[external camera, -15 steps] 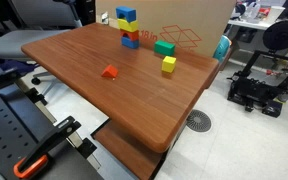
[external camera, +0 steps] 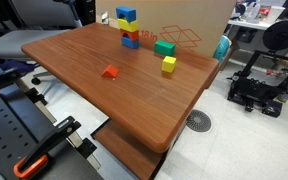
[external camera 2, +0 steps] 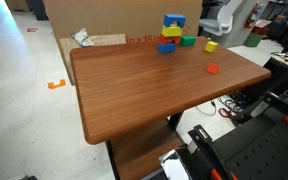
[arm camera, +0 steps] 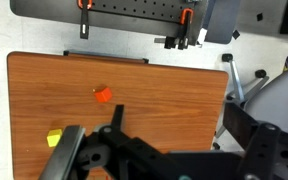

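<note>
A stack of blocks stands upright on the wooden table, with a blue block [external camera: 126, 14] on top, a yellow one [external camera: 128, 25] below it, then red, and a blue block [external camera: 130, 43] at the base. Near it lie a green block [external camera: 164, 47] and a loose yellow block [external camera: 169, 64]. A small red block [external camera: 110, 71] rests apart, nearer the table's edge. From the wrist view, my gripper is open above the table, its dark fingers wide apart with nothing seen between them. The red block [arm camera: 103, 94] and yellow block [arm camera: 54, 137] are left of that gap.
Much of the wooden table [external camera 2: 134, 95] is bare. A pale upright panel [external camera: 189, 20] borders the back, behind the stack. Along the near side runs a dark base [external camera: 14, 125] with black and orange parts.
</note>
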